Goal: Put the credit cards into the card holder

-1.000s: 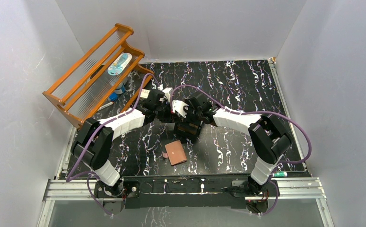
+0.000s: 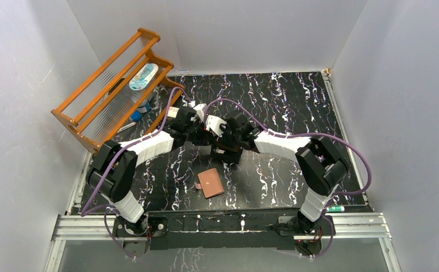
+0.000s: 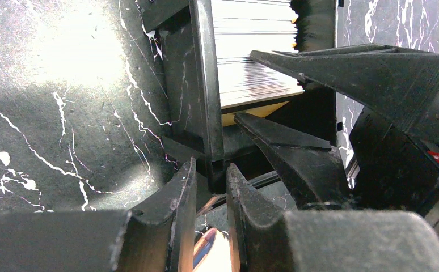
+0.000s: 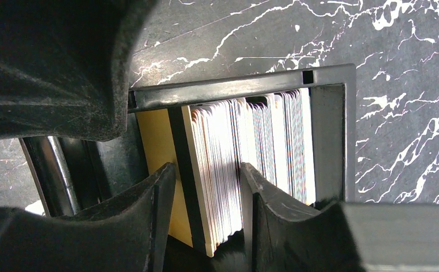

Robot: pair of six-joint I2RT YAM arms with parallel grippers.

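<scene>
A stack of cards (image 4: 220, 164) stands on edge inside an open black box (image 4: 333, 136), with a yellow piece (image 4: 159, 139) at one end. My left gripper is shut on the box's rim. My right gripper reaches into the box, its fingers part open; one finger is by the yellow end and the other over the cards, with part of the stack between them. A firm hold does not show. In the top view a brown flat holder (image 2: 211, 183) lies in front of the box.
An orange wooden rack (image 2: 109, 85) with a blue-white pack (image 2: 143, 76) stands at the back left. Both arms meet closely over the box. The right part of the black marble table (image 2: 274, 175) is clear.
Over the last second the box has shifted and turned slightly under the grippers, and the right arm has moved a little. The brown holder has stayed in place.
</scene>
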